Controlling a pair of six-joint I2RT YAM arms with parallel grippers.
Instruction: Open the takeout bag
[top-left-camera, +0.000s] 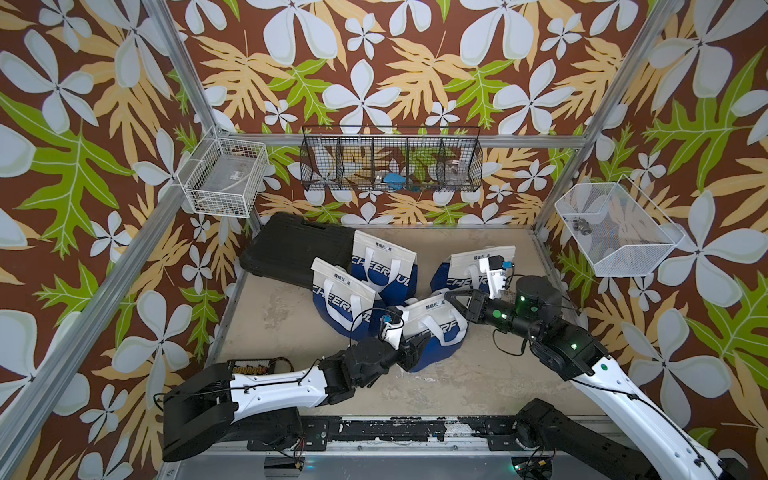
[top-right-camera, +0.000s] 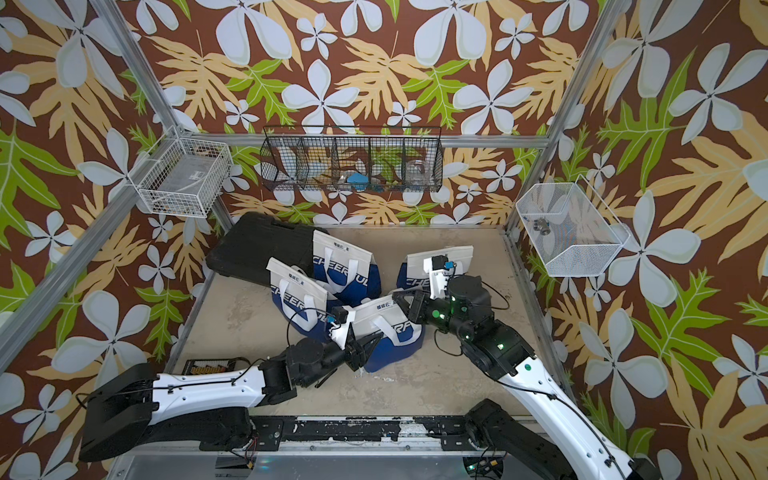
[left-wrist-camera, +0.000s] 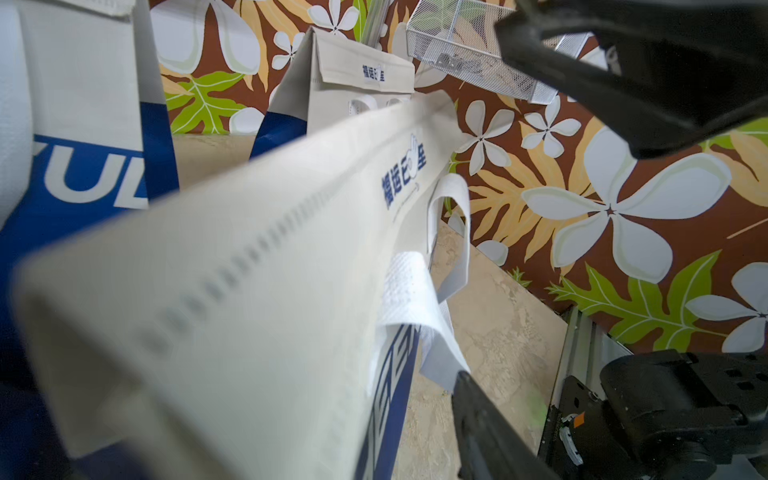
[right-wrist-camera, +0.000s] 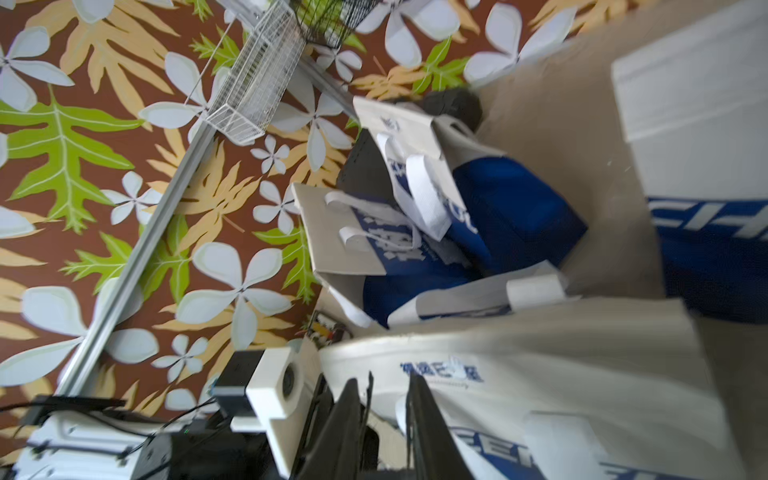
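The front takeout bag (top-left-camera: 438, 340), white-topped and blue with handles, stands between my grippers. Its folded top (left-wrist-camera: 240, 248) fills much of the left wrist view, with the handle loops (left-wrist-camera: 448, 232) on its side. My left gripper (top-left-camera: 412, 344) is open at the bag's near left end, its fingers spread either side in the left wrist view. My right gripper (top-right-camera: 404, 300) is above the bag's right top; in the right wrist view its fingers are close together, part open, over the printed flap (right-wrist-camera: 512, 356).
Several similar bags (top-left-camera: 384, 256) stand behind, beside a black case (top-left-camera: 284, 248). Wire baskets (top-left-camera: 390, 160) hang on the back and side rails. Bare table (top-left-camera: 528, 368) shows at the front right.
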